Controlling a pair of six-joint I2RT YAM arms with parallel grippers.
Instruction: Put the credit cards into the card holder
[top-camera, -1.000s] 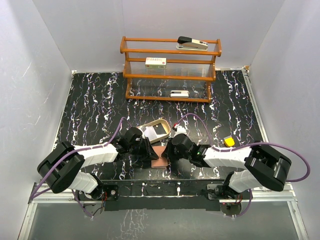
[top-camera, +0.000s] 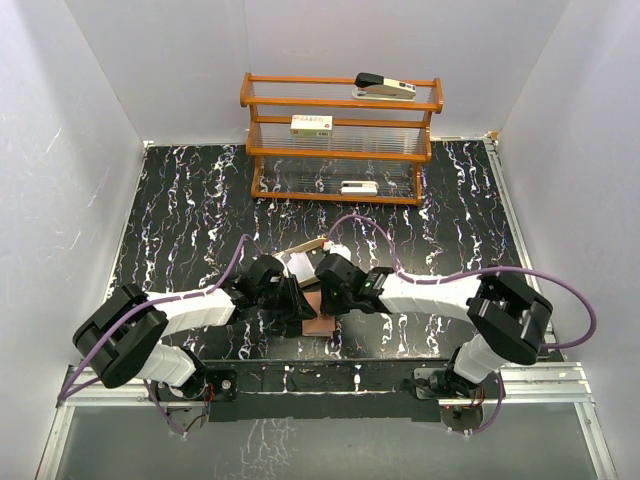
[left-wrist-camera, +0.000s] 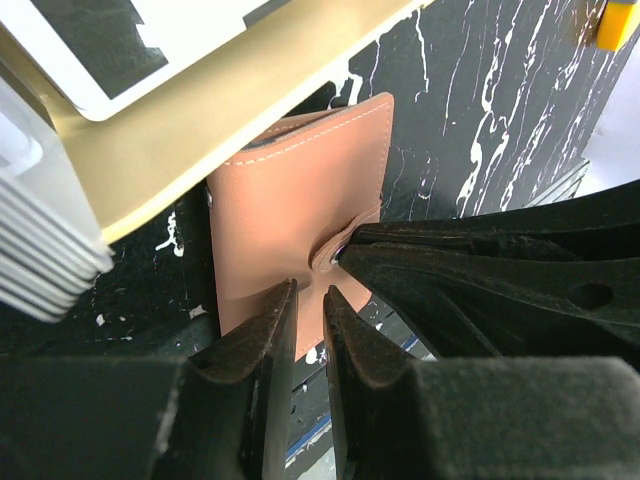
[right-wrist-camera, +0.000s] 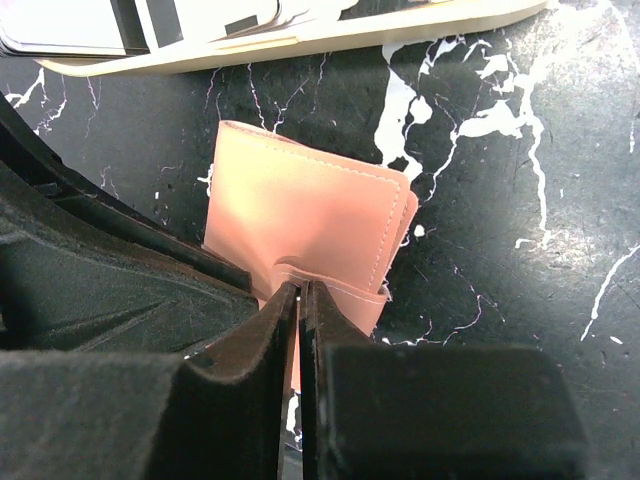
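Note:
The pink leather card holder (top-camera: 318, 327) lies on the dark marbled table in front of a tan tray. In the left wrist view, my left gripper is shut on the holder's side. Across the holder, my right gripper is shut on its small flap (right-wrist-camera: 345, 290); the fingers sit almost together. Stitching and a slit show along the holder's top edge (right-wrist-camera: 300, 150). White-and-grey cards (left-wrist-camera: 110, 50) rest inside the tray (left-wrist-camera: 230, 110). Seen from the top, both grippers cover part of the holder.
Behind stands a wooden rack (top-camera: 340, 155) with a stapler (top-camera: 385, 87), a small box (top-camera: 311, 125) and a white item (top-camera: 359, 187). A yellow block (left-wrist-camera: 620, 25) sits to the right. Table room is free on both outer sides.
In the top view, the right arm has shifted left and closer over the holder, now hiding the yellow block and part of the tray. The left arm and holder look unmoved.

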